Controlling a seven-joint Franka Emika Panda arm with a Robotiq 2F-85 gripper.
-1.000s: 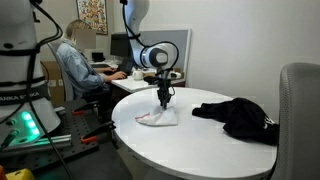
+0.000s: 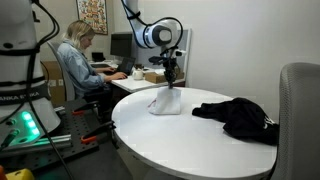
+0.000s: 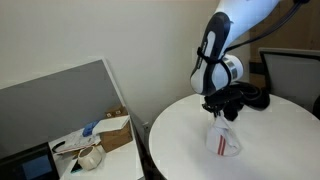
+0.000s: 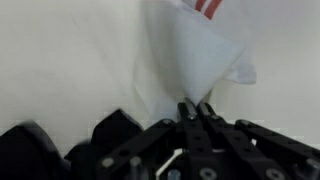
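A white cloth with red stripes hangs in a peak from my gripper over the round white table. In the wrist view the fingertips meet on a pinched fold of the cloth, and the fingers are shut. Its lower part is low over the tabletop; whether it still touches the table is hard to tell. Part of the cloth is folded over, so its full shape is hidden.
A crumpled black cloth lies on the right of the white table. A grey chair back stands at the right edge. A person sits at a desk behind on the left. The table's front is bare.
My gripper has risen, and the white cloth, spread flat on the table before, is drawn up with it into a narrower, taller shape.
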